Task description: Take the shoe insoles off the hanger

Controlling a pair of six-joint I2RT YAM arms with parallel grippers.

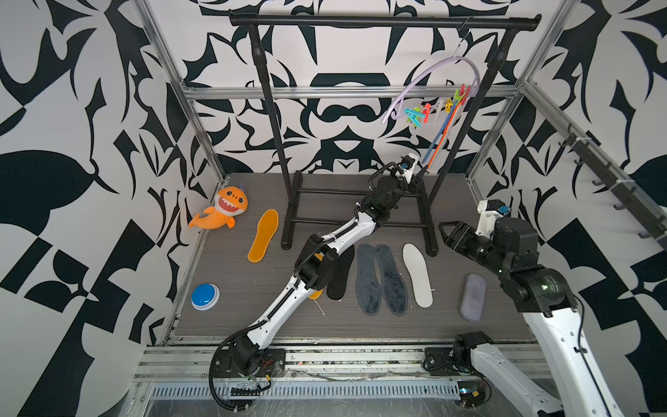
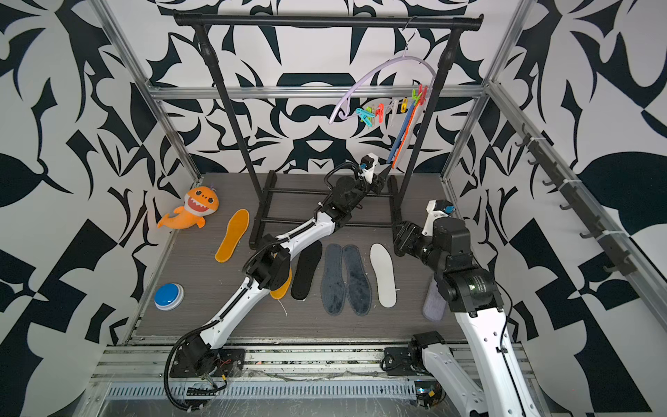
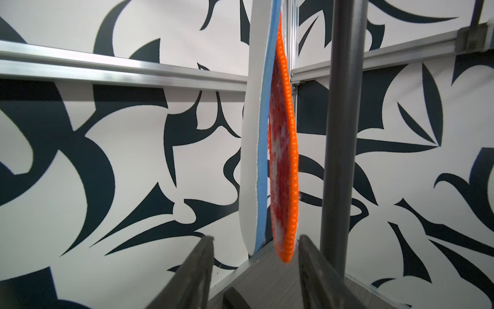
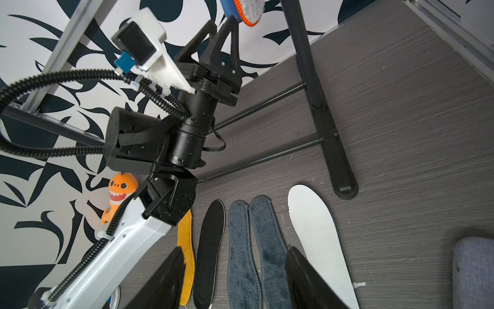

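A blue insole (image 3: 254, 170) and an orange-rimmed red insole (image 3: 283, 175) hang among coloured clips (image 1: 417, 115) below a lilac hanger (image 2: 375, 72) on the rack. My left gripper is just below the insoles' lower tips; in the left wrist view its fingers stand apart with nothing visible between them. My right gripper (image 1: 451, 232) is at the front right of the rack, with nothing visible between its fingers.
Several loose insoles, including a white one (image 1: 418, 274), lie on the floor. An orange shark toy (image 1: 221, 207), a blue button (image 1: 205, 295) and a grey case (image 1: 472, 297) sit at the sides. The rack's post (image 3: 339, 128) stands beside the hanging insoles.
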